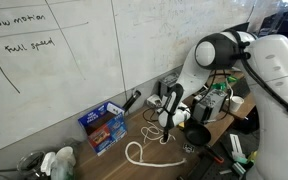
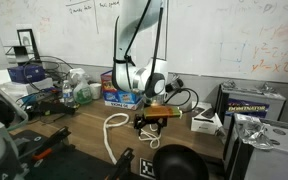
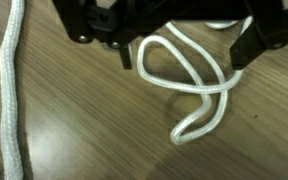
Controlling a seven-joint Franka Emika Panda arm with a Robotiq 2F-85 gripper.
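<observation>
A white rope (image 1: pixel 136 158) lies in loose curves on the wooden table. In the wrist view, a narrow crossed loop of the rope (image 3: pixel 196 88) shows between and below the fingers, and another length runs down the left edge. My gripper is open, its dark fingers (image 3: pixel 246 46) well apart, with the loop visible in the gap. From the side, the gripper (image 2: pixel 154 127) points down low over the rope (image 2: pixel 170 141). Whether its fingertips touch the rope or the table cannot be told.
A black pan (image 2: pixel 180 162) is close to the gripper at the table's front. Behind, a blue and red box (image 1: pixel 104 126) stands against the whiteboard. Metal toasters (image 2: pixel 246 110) and a white box (image 2: pixel 206 118) fill the right side. Bare table (image 1: pixel 102 163) lies left of the rope.
</observation>
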